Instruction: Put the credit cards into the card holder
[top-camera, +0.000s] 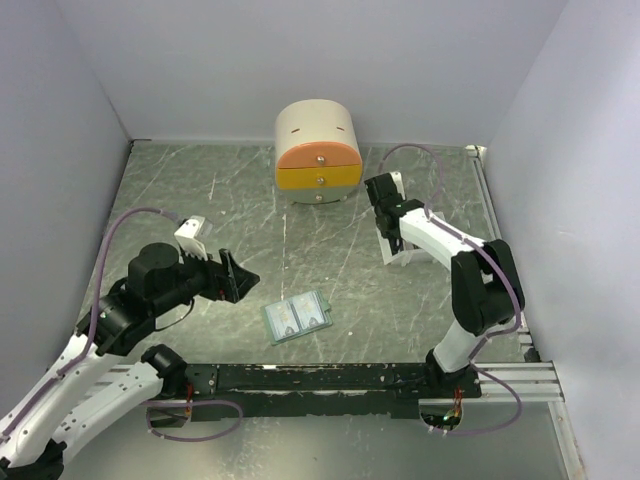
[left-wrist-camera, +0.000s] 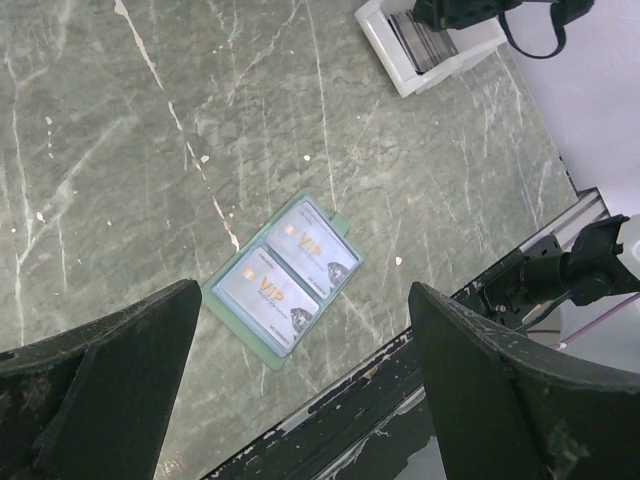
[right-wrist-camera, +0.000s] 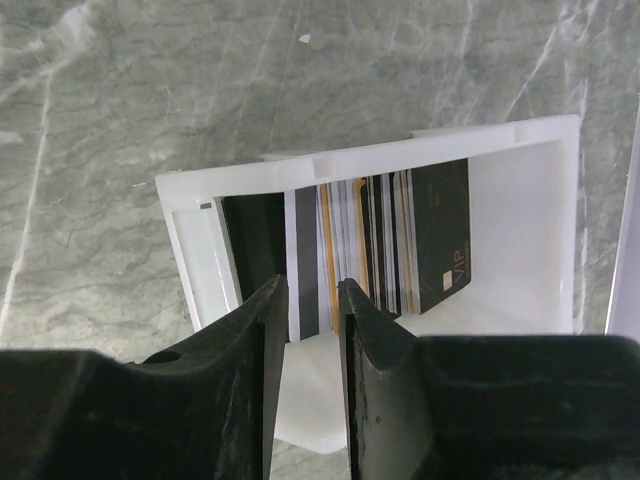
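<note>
A white tray (right-wrist-camera: 530, 220) holds a tight row of cards (right-wrist-camera: 440, 230), a black VIP one at its right end. My right gripper is over it, fingers part open with a narrow gap, tips at the row's lower left; contact is unclear. The green card holder (left-wrist-camera: 235, 320), with two white VIP cards (left-wrist-camera: 265, 295) showing, lies flat at the front middle. My left gripper hangs open at the left, above and beside the holder, with nothing between its fingers.
A small chest of drawers (top-camera: 318, 150) stands at the back middle. The marble table (top-camera: 190, 170) is clear between it and the holder. Walls bound both sides and the back.
</note>
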